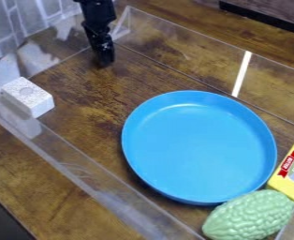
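Observation:
My dark gripper [102, 49] hangs at the top left, in the back corner of a clear-walled tray on a wooden surface. Its fingertips are low near the wood, and they are too dark and small to show whether they are apart. A large blue plate [198, 145] lies at the centre right, well away from the gripper.
A white speckled block [27, 97] sits by the left wall. At the right are a yellow box [289, 173] and a green bumpy object [247, 216], beside the plate. The middle-left floor is clear, and a white strip [242, 73] marks the back right.

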